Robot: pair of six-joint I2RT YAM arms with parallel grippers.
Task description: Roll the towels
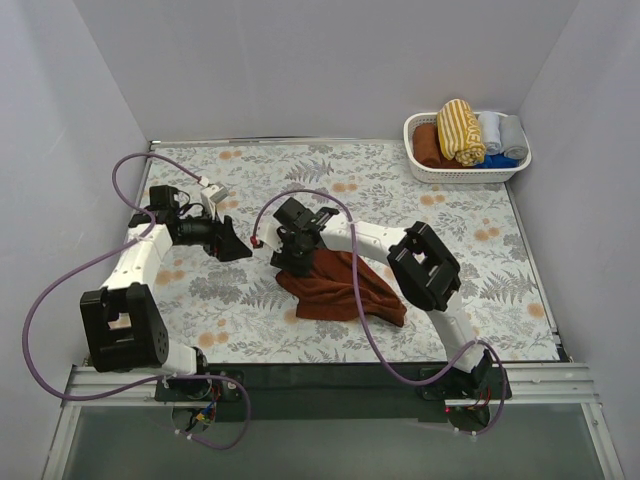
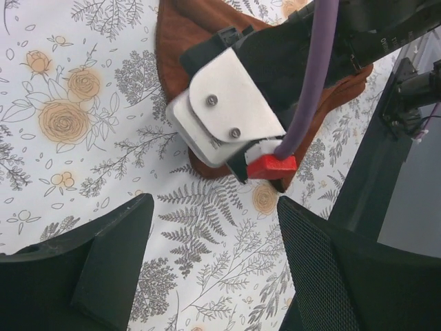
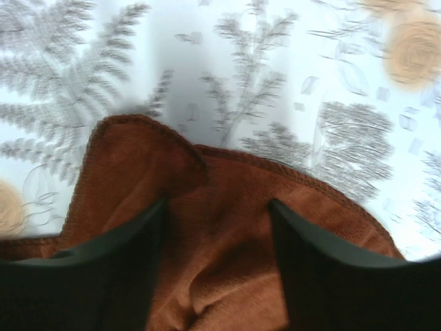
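A rust-brown towel lies crumpled and unrolled near the middle of the table. My right gripper is low over the towel's left part, its fingers parted. In the right wrist view, towel shows between and below the blurred fingers; whether they touch it I cannot tell. Off to the towel's left, my left gripper hangs over bare tablecloth. Its fingers stand apart with only the patterned cloth visible between them. Part of the towel is hidden under the right arm.
A white basket at the back right holds several rolled towels, among them a yellow-striped one. The right gripper's body sits close to the right of the left one. The back left of the floral tablecloth is clear.
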